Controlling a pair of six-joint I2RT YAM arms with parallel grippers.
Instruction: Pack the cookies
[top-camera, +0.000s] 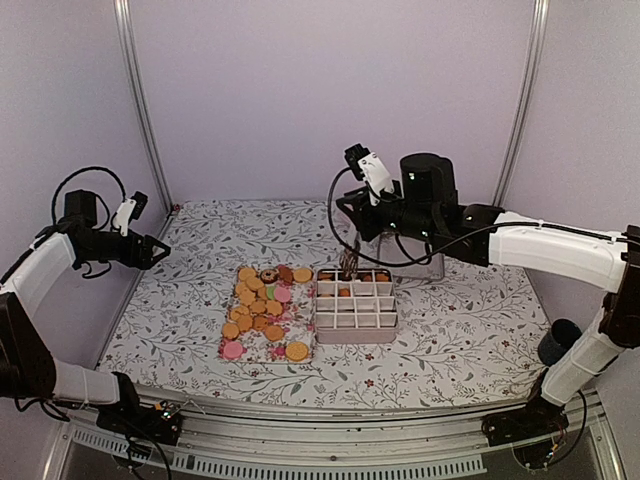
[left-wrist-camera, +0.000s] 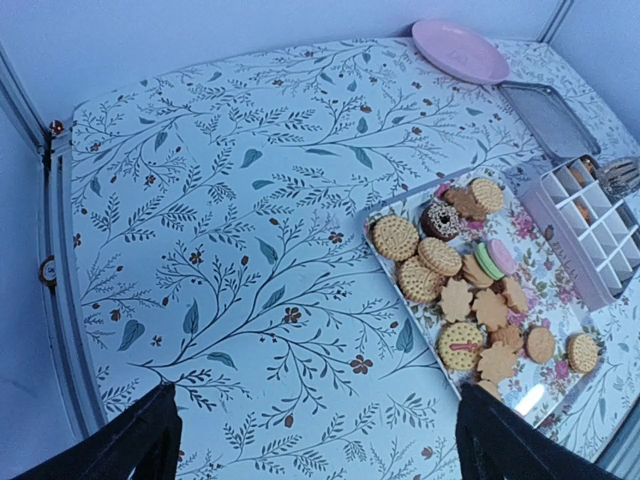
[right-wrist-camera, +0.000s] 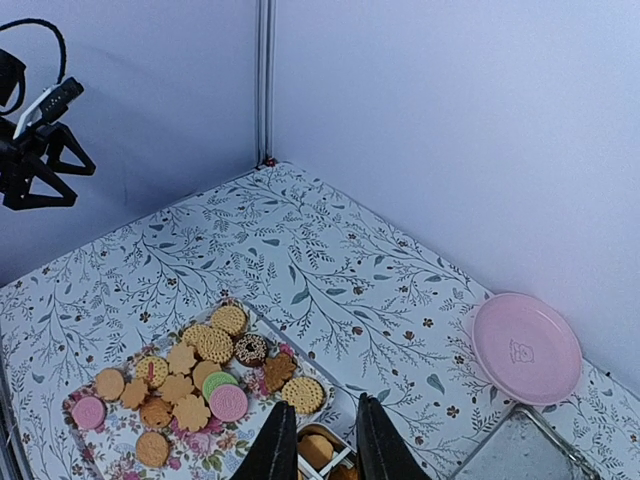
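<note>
Assorted cookies (top-camera: 258, 309) lie on a floral tray (left-wrist-camera: 400, 207) left of a pink compartment box (top-camera: 355, 335), which has cookies in some rear compartments. My right gripper (top-camera: 355, 215) is above the box, shut on silver tongs (top-camera: 348, 260) that hang over its rear compartments, also seen in the left wrist view as metal tongs (left-wrist-camera: 620, 176). The tongs' tips are too small to tell whether they grip a cookie. My left gripper (top-camera: 150, 252) stands open and empty at the far left, away from the cookies.
A pink plate (right-wrist-camera: 525, 345) and a metal tray (left-wrist-camera: 550, 115) are at the back right, behind the box. A dark cylinder (top-camera: 558, 340) stands at the right edge. The table left of the cookie tray is clear.
</note>
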